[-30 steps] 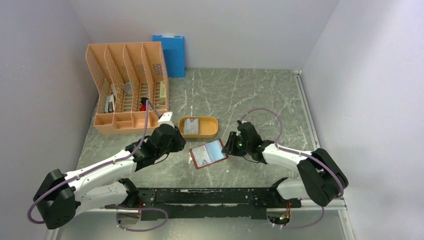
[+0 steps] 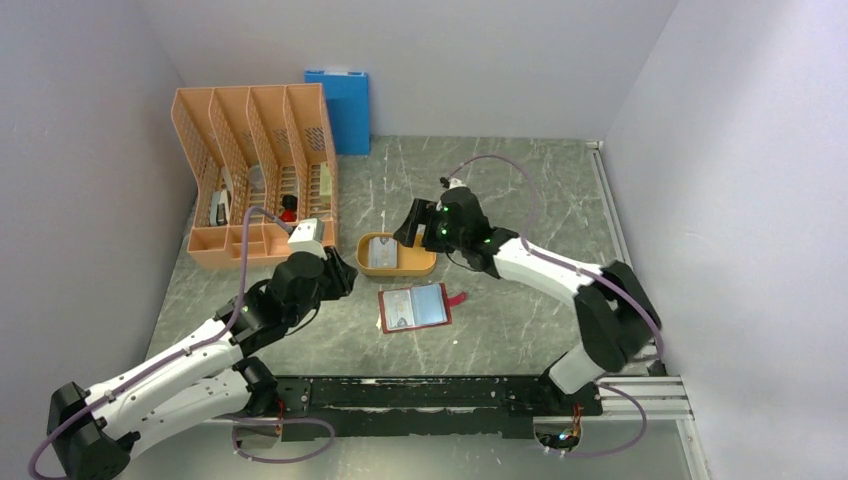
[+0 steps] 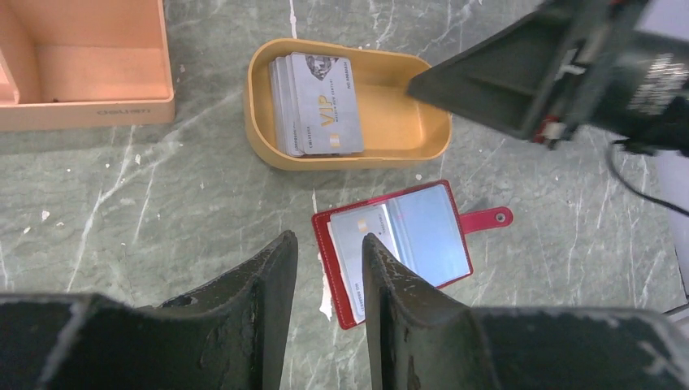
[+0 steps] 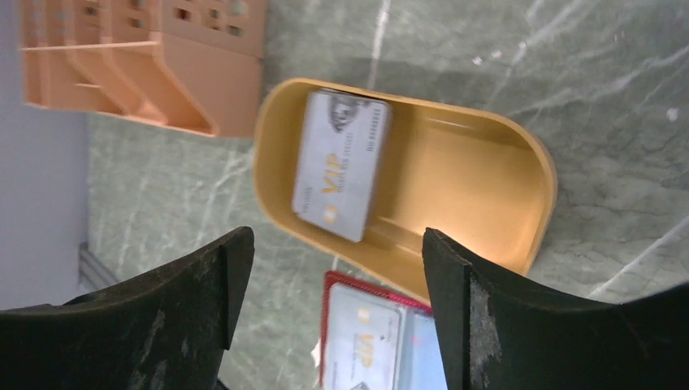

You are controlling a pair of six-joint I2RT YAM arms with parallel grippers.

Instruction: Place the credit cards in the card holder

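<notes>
Silver VIP credit cards lie stacked at the left end of an oval orange tray (image 3: 390,161); the top card (image 3: 327,106) is face up. In front of the tray, the red card holder (image 3: 426,219) lies spread open, its strap pointing right. Its left page shows a VIP card (image 4: 363,341) and its right page is plain pale blue. Above the tray's right side hovers my right gripper, fingers wide and empty. To the left of the holder, above the table, my left gripper is partly open, with the holder's left edge in view between its fingers.
A tall orange divided rack (image 2: 255,150) with small items stands at the back left, close to the tray. Behind it leans a blue panel (image 2: 345,110). Grey marbled table (image 2: 540,190) is clear on the right.
My right gripper has left the holder's right side and swung up and left over the tray. The holder has turned to lie straighter. My left gripper has shifted slightly left.
</notes>
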